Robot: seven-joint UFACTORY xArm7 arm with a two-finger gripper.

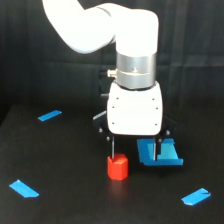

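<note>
A small red six-sided block (pixel 118 168) sits on the dark table near the middle. My gripper (pixel 134 156) points downward above the table with its two fingers wide apart, and nothing shows held between them. In the picture the left finger ends at the block's upper edge; whether it touches the block I cannot tell. The right finger reaches down in front of a shallow blue tray (pixel 172 159). The right finger hides part of the tray's middle.
Strips of blue tape lie on the table: one at the back left (pixel 50 115), one at the front left (pixel 23 188) and one at the front right (pixel 196 197). The left side and the front middle are clear.
</note>
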